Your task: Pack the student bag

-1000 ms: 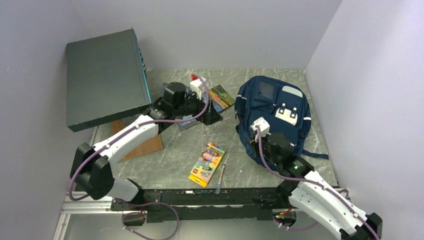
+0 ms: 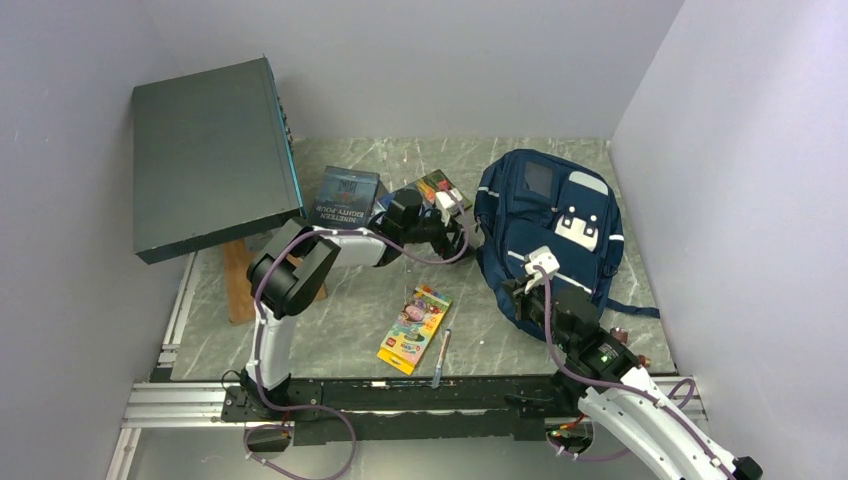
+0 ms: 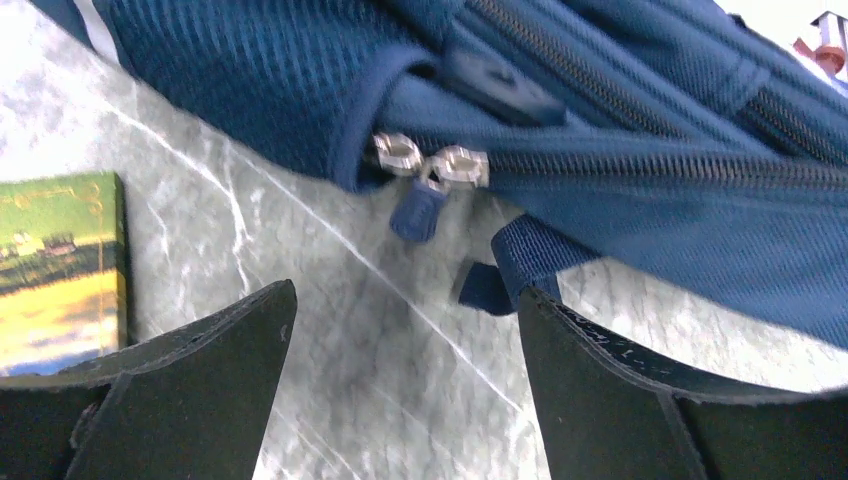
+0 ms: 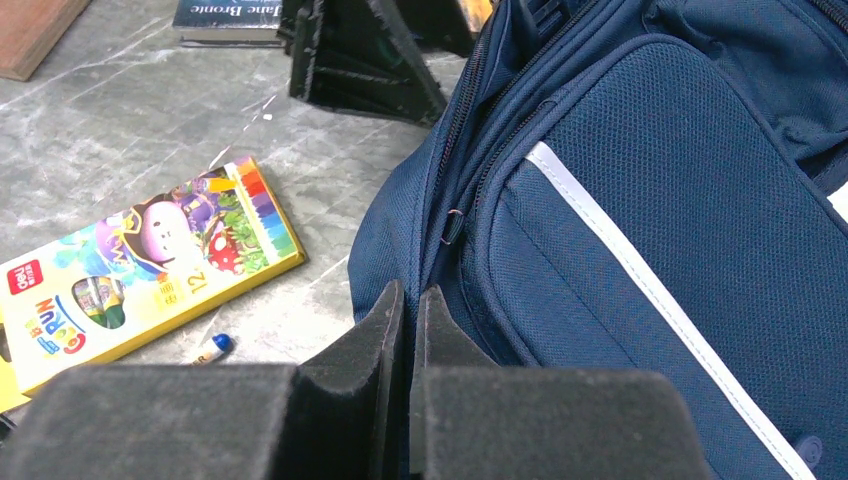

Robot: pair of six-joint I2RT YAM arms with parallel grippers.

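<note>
The navy backpack (image 2: 555,205) lies on the right of the grey marble surface. My right gripper is shut on the fabric along its left edge. My left gripper stands part open at that edge, facing zipper pulls (image 3: 460,166) and a strap, with nothing between its fingers. Books (image 2: 345,200) lie behind the left arm. A yellow box of colour pencils (image 2: 414,328) lies front centre, beside a pen (image 2: 441,355).
A large dark green panel (image 2: 210,150) stands at the left over a wooden board (image 2: 238,285). Walls bound the back and sides. The marble between board and pencil box is clear.
My left gripper has moved right and down to the backpack's edge, away from over the books. The right arm has shifted slightly right since a second ago.
</note>
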